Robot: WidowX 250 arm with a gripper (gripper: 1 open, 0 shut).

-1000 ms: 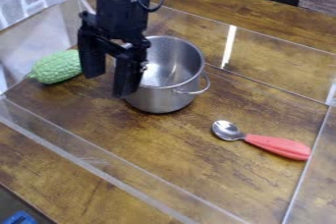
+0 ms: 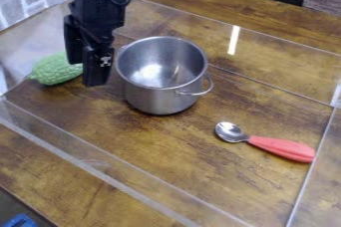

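Observation:
My black gripper (image 2: 88, 56) hangs at the upper left, open, left of the steel pot (image 2: 163, 76) and in front of a green corn-like vegetable (image 2: 54, 68), which it partly hides. The pot stands upright and looks empty. A spoon with a red handle (image 2: 278, 146) lies at the right, its metal bowl toward the left.
The wooden table (image 2: 147, 171) is clear across the front and at the back right. A blue object (image 2: 19, 220) shows in the bottom left corner. Clear panels or edges border the left and right.
My gripper has moved left and slightly up, away from in front of the pot, and appears turned. The pot, vegetable and spoon have stayed in place.

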